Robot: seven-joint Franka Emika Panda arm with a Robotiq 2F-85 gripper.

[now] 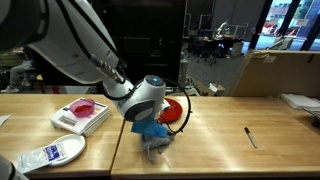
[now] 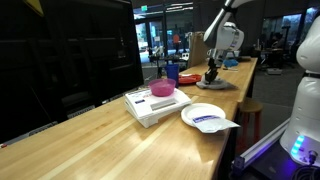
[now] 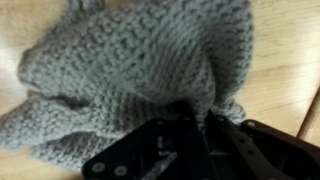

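A grey knitted cloth (image 3: 130,65) fills much of the wrist view, bunched over the wooden table. My gripper is shut on a fold of it at the bottom of that view; the fingertips are largely buried in the knit. In exterior view 1 the cloth (image 1: 155,146) hangs or lies crumpled just below the gripper (image 1: 150,133), close to the table surface. From exterior view 2 the gripper (image 2: 209,75) appears far off at the table's other end, with the cloth (image 2: 205,87) under it.
A red plate (image 1: 173,109) lies behind the gripper. To the left are a white box (image 1: 78,121) with a pink bowl (image 1: 83,107) on it, and a white plate (image 1: 68,149) with a paper. A dark marker (image 1: 250,138) lies right; the table between is clear.
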